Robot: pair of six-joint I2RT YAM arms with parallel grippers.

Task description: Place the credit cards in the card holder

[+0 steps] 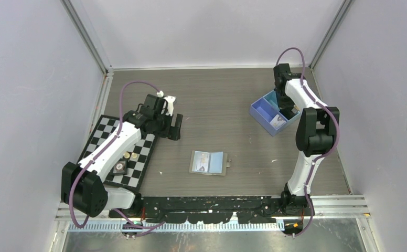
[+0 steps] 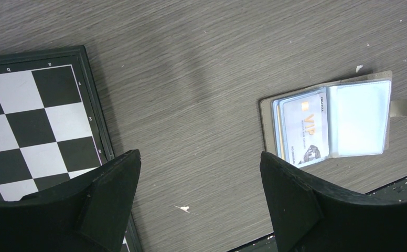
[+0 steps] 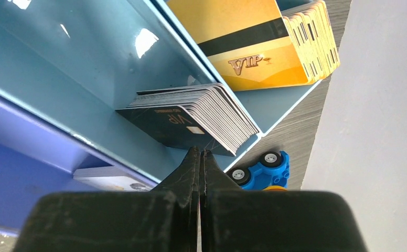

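At front centre the open card holder (image 1: 216,163) lies on the table; in the left wrist view it shows a white VIP card (image 2: 302,126) in its sleeve. A blue compartment box (image 1: 264,122) at the right holds a stack of dark VIP cards (image 3: 164,126), gold cards (image 3: 248,47) and white cards (image 3: 107,181). My right gripper is over the box, shut, its tips by the dark stack, with nothing visible between them. My left gripper stands open and empty, above the table between the chessboard and the card holder.
A chessboard (image 1: 143,157) with small items lies at the left. A blue toy car (image 3: 267,170) is beside the box in the right wrist view. The middle of the table is clear. Walls enclose the table.
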